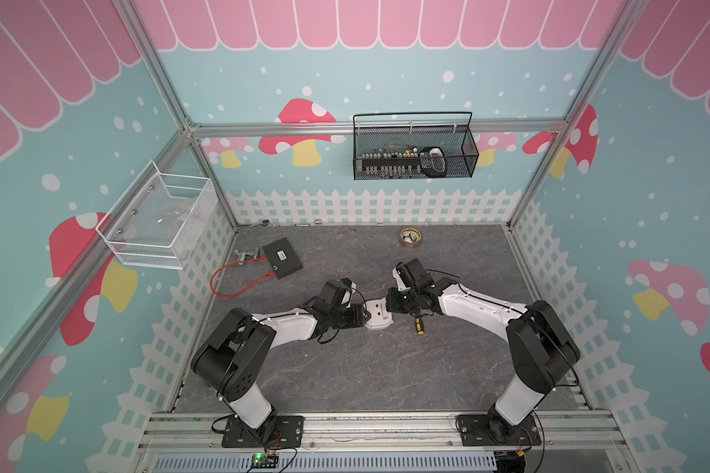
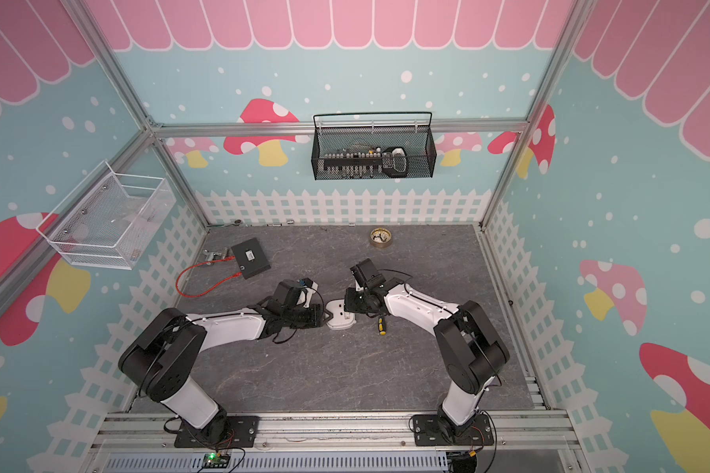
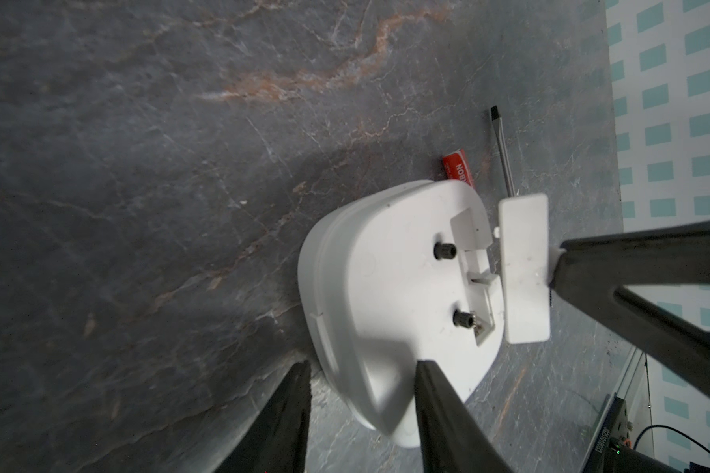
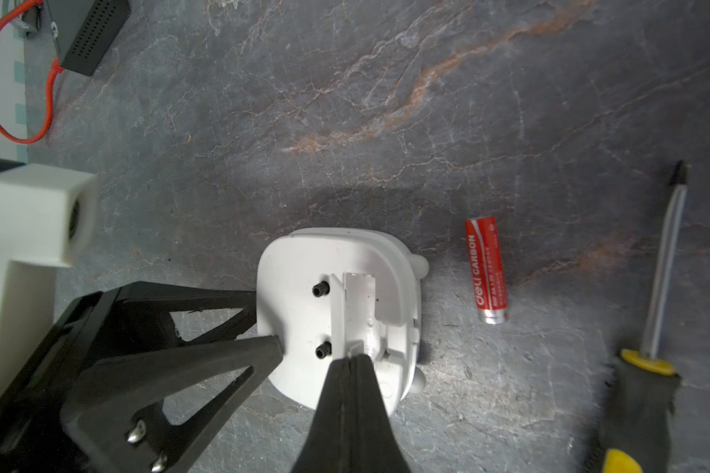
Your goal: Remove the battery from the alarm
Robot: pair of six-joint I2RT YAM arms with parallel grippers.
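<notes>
The white alarm (image 4: 299, 315) lies on the table with its battery compartment exposed; no battery shows in it. A red battery (image 4: 486, 268) lies on the table beside it. A white cover (image 3: 524, 268) stands up at the compartment, against my right gripper, which is shut, its tips at the compartment's edge. My left gripper stands part open at the alarm's side, its fingertips at or near the housing; whether they touch it is unclear.
A screwdriver (image 4: 635, 410) lies right of the battery. A dark box (image 1: 281, 258) with a red cable is at the back left, a tape roll (image 1: 411, 236) at the back. The front of the table is clear.
</notes>
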